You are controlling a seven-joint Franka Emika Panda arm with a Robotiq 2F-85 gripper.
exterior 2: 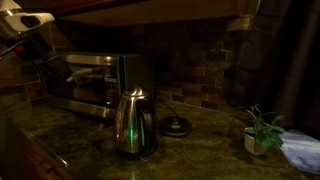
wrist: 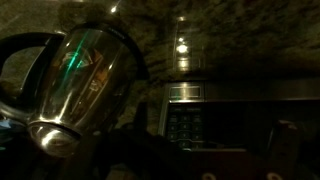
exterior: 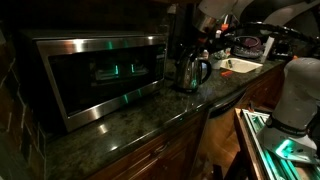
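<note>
A shiny metal kettle (exterior: 193, 72) with a dark handle stands on the dark counter beside the microwave. The second exterior view has the same kettle (exterior 2: 136, 122) upright in front, and in the wrist view the kettle (wrist: 85, 80) fills the left side. My gripper shows as dark finger shapes low in the wrist view, spread apart and open. Nothing shows between them. The kettle is off to one side of the fingers, not between them. The dim light hides much of the fingers' outline.
A silver microwave (exterior: 100, 75) stands at the back of the counter. Right of the kettle are a round black base (exterior 2: 175, 126) and a potted plant (exterior 2: 262, 132).
</note>
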